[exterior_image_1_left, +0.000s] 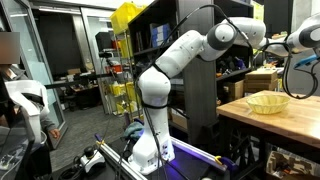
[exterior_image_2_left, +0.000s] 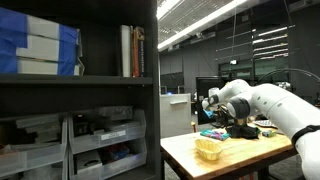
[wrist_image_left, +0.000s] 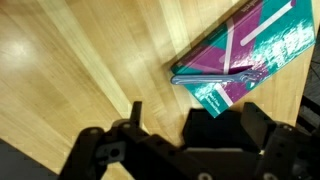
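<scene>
In the wrist view my gripper is open, its two dark fingers well apart. A thin purple-grey utensil-like item (wrist_image_left: 215, 78) lies just beyond the fingertips, across a teal and magenta packet or cloth (wrist_image_left: 232, 55). Nothing shows gripped. Black material (wrist_image_left: 215, 128) sits between the fingers in view, lower than the packet; whether it touches either finger I cannot tell. The exterior view 1 cuts off the gripper at the right edge. A yellow basket (exterior_image_1_left: 268, 103) rests on the wooden table, also seen as a basket (exterior_image_2_left: 208, 149) in exterior view 2.
The wooden table (wrist_image_left: 60, 70) is bare left of the packet. In exterior view 2, colourful items (exterior_image_2_left: 213, 133) and dark things (exterior_image_2_left: 241, 131) lie beyond the basket. A tall dark shelf (exterior_image_2_left: 110, 90) with bins stands at the left.
</scene>
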